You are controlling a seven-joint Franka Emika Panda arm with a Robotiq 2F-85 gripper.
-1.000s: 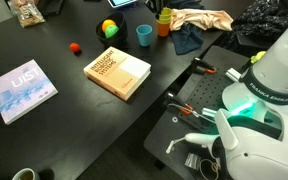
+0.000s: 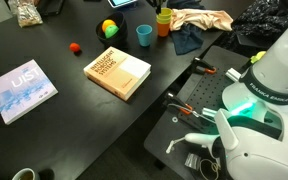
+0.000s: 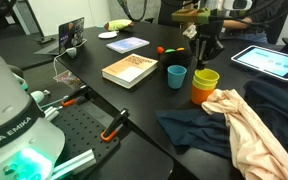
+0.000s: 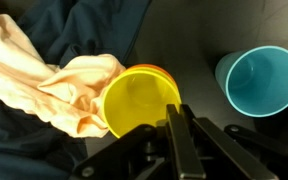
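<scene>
A yellow cup (image 3: 205, 78) sits nested in an orange cup (image 3: 201, 95), its rim standing above the orange one. My gripper (image 3: 198, 58) reaches down from above at the far-left side of the yellow cup's rim, and its fingers are shut on that rim. In the wrist view the yellow cup (image 4: 136, 105) opens toward the camera, with the fingers (image 4: 180, 122) at its right edge. A thin orange edge shows beyond the yellow rim. The blue cup (image 4: 264, 80) stands apart, upright and empty-looking.
A peach cloth (image 3: 246, 125) and a dark cloth (image 3: 199, 133) lie beside the cups. A black bowl (image 2: 112, 35) with colored balls stands near the blue cup. A book (image 2: 117, 72) and a tablet (image 3: 267, 62) lie flat. The table's left part has a book and a cup on it.
</scene>
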